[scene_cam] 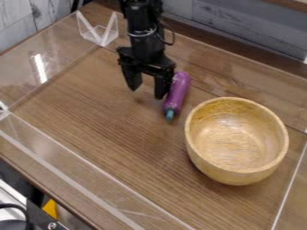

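Note:
The black robot gripper (146,83) hangs from the top of the camera view over the wooden table, open, its fingers pointing down. Just to its right lies a purple object with a teal tip (178,93), long and slightly tilted. Whether the right finger touches it is not clear.
A large yellow bowl (234,139) takes up the right side, in front of the purple object. The left and front of the wooden table (96,153) are mostly bare. A clear plastic piece and cables lie at the left edge.

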